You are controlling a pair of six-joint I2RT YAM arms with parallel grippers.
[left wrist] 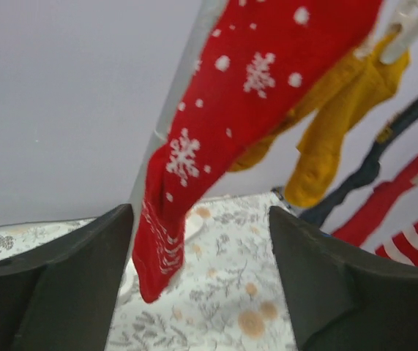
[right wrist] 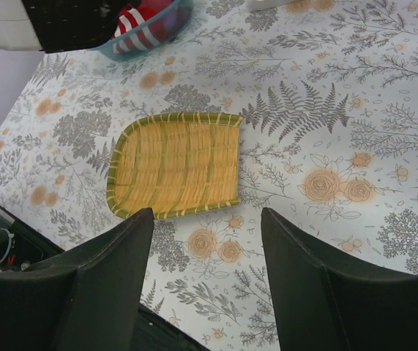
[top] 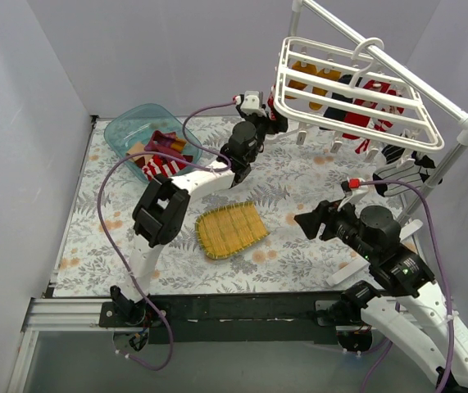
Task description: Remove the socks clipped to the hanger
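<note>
A white hanger (top: 365, 86) at the upper right has several socks clipped beneath it. In the left wrist view a red sock (left wrist: 187, 157) with white snowflakes hangs down in front of the fingers. Its lower end lies between the parted fingers in that view; whether they touch it cannot be told. From above, my left gripper (top: 278, 121) is at the hanger's left edge, near this red sock. My right gripper (top: 309, 223) stands open over the table, empty. Yellow socks (left wrist: 333, 124) hang just behind the red one, with darker and striped ones further right.
A clear blue bin (top: 127, 131) at the back left holds red, tan and striped items. A woven mat (top: 232, 229) lies mid-table. The hanger's white pole (top: 426, 196) stands at the right. Patterned tabletop around the mat is clear.
</note>
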